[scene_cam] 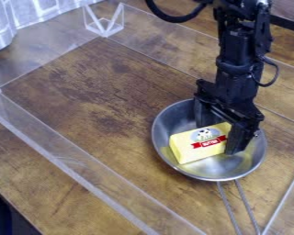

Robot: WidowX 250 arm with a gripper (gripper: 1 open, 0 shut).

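A grey metal pan [175, 122] rests on the wooden surface at the right, its wire handle pointing toward the front. In it lies a yellow butter box [187, 149] with a red label and a cow picture. My black gripper [226, 135] reaches down into the pan from above, its fingers at the box's back and right side. Whether they grip the box or are open beside it I cannot tell.
Bare wood [95, 110] fills the left and middle. Clear plastic strips run along the left and right. A small white frame [103, 20] stands at the back left, near white cloth.
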